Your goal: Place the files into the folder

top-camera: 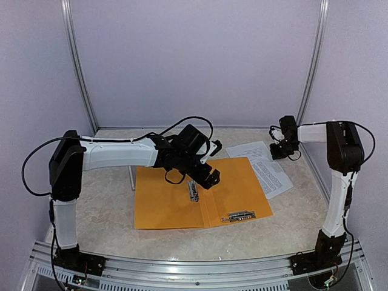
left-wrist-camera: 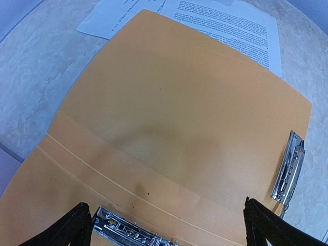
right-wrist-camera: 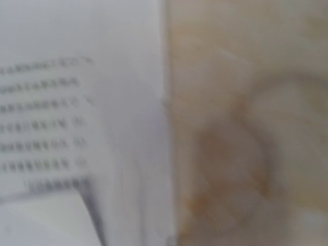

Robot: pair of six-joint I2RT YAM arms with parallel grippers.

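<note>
The orange folder (top-camera: 236,191) (left-wrist-camera: 174,97) lies open, with a metal clip (top-camera: 193,191) (left-wrist-camera: 125,228) near its spine and another (top-camera: 238,216) (left-wrist-camera: 288,166) near an edge. Printed sheets (top-camera: 273,179) (left-wrist-camera: 220,28) (right-wrist-camera: 82,77) lie behind and right of it. My left gripper (top-camera: 211,163) hangs over the folder, open and empty. My right gripper (top-camera: 276,145) is at the right edge of the sheets; the right wrist view is blurred, showing paper edge and table. It is shut; whether it pinches any paper I cannot tell.
Bare table (top-camera: 103,206) is left and front of the folder. The right wall stands close to the right arm. A thin rail (top-camera: 131,178) lies by the folder's left edge.
</note>
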